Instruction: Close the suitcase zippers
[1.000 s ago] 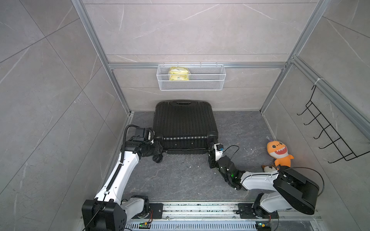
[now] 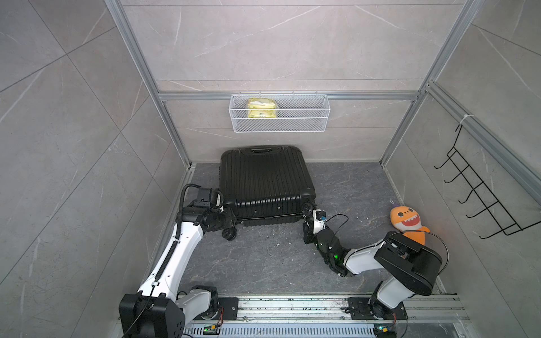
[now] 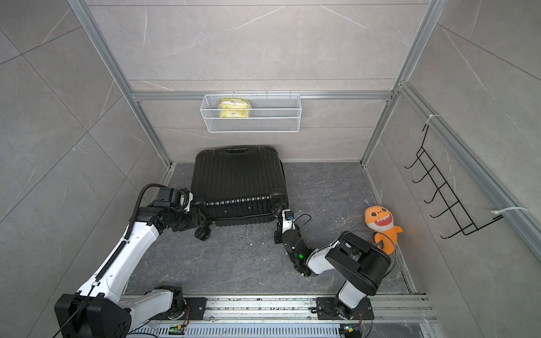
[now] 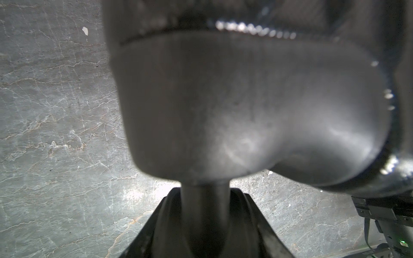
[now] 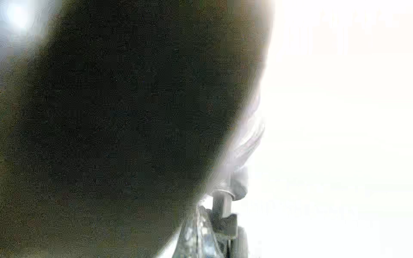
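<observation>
The black suitcase (image 2: 265, 180) lies closed on the floor against the back wall. At its front left corner sits my left gripper (image 2: 225, 219); in the left wrist view its fingers are shut on a dark post (image 4: 204, 206) under a big black housing, apparently a suitcase wheel. My right gripper (image 2: 310, 222) is at the front right corner by another wheel; in the right wrist view a dark close surface and glare hide most of it, and its fingers cannot be made out. The zippers are too small or hidden to tell.
An orange shark toy (image 3: 380, 219) lies by the right wall. A wire basket (image 2: 298, 121) with a yellow pack hangs on the back wall, a black hook rack (image 3: 450, 197) on the right. The floor in front of the suitcase is clear.
The suitcase has shifted a little to the left. My right gripper has moved slightly left with it, and the right arm's elbow has swung leftward.
</observation>
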